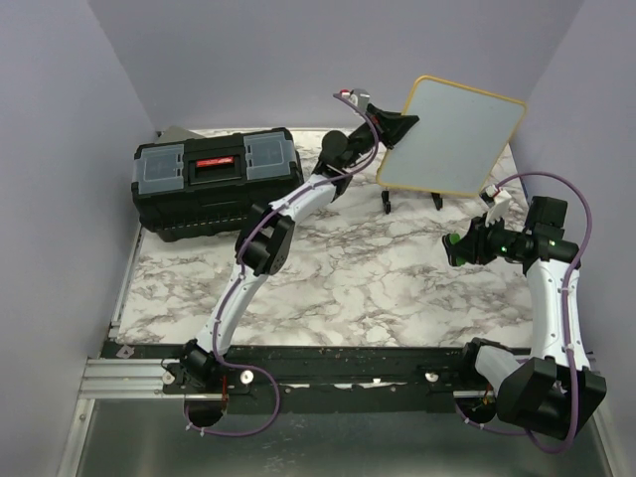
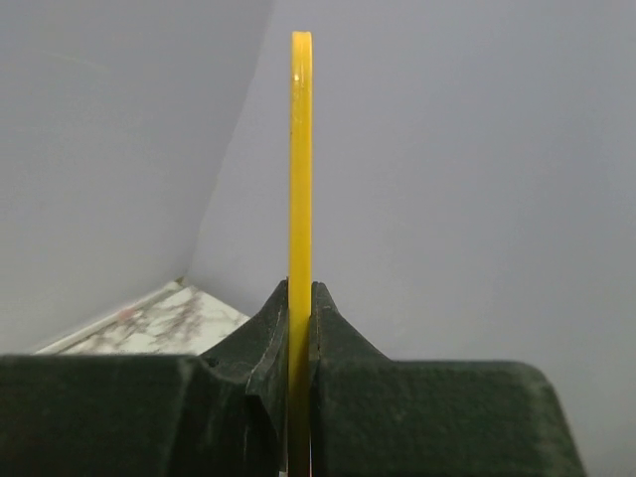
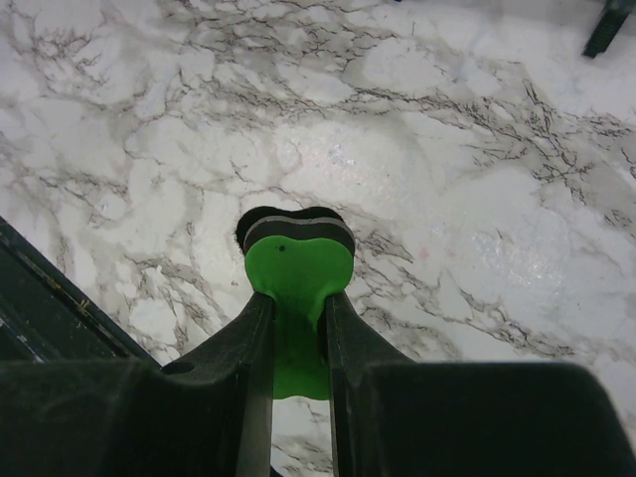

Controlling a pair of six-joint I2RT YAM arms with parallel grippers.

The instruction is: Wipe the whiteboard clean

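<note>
The whiteboard, pale with a yellow frame, is tilted at the back right in the top view. My left gripper is shut on its left edge; in the left wrist view that yellow edge stands upright between the fingers. No writing can be made out on the board's face from above. In front of the board, my right gripper has its fingers closed round the narrow middle of a green eraser with a dark pad. The eraser is over the marble table, apart from the board.
Two dark stand feet show below the board's lower edge. A black toolbox occupies the back left. The marble table is clear in the middle and front.
</note>
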